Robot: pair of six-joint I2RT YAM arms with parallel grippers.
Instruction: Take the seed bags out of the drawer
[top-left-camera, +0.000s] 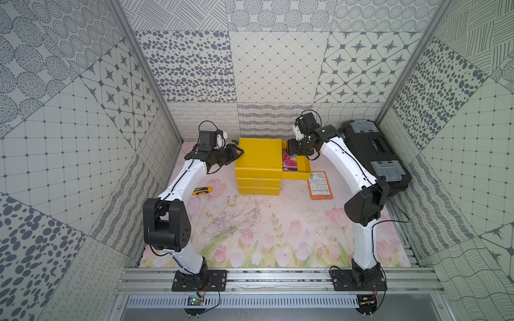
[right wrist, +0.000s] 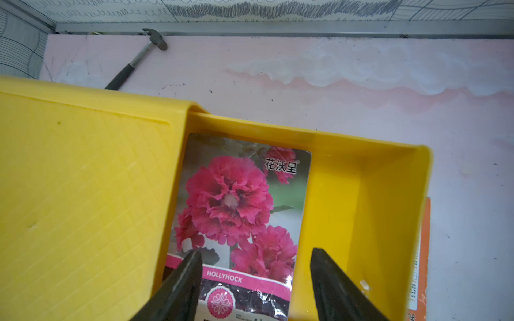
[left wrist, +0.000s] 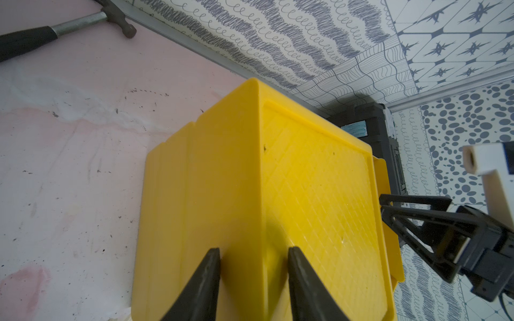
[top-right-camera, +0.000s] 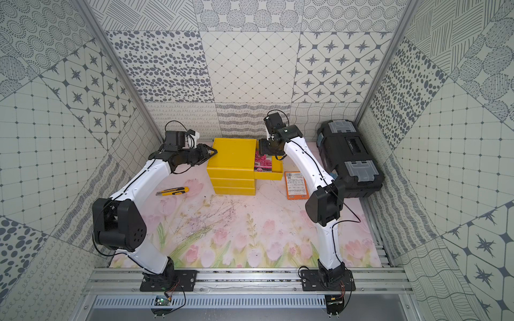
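The yellow drawer cabinet [top-left-camera: 259,155] stands mid-table, its top drawer [right wrist: 332,235] pulled out to the right. In that drawer a hollyhock seed bag [right wrist: 235,214] with pink flowers lies flat, its left edge against the cabinet's opening. Over the drawer hangs my right gripper, open, with nothing between its fingers. An orange-edged seed bag [top-left-camera: 320,185] lies on the table to the right of the cabinet. At the cabinet's upper left edge, my left gripper is part open, a finger on either side of the corner in the left wrist view.
A hammer [right wrist: 136,58] rests to the left of the cabinet near the back wall, and a yellow utility knife [top-left-camera: 201,190] is on the same side, nearer the front. The black toolbox [top-left-camera: 374,155] fills the back right. The table's front [top-left-camera: 289,235] is clear.
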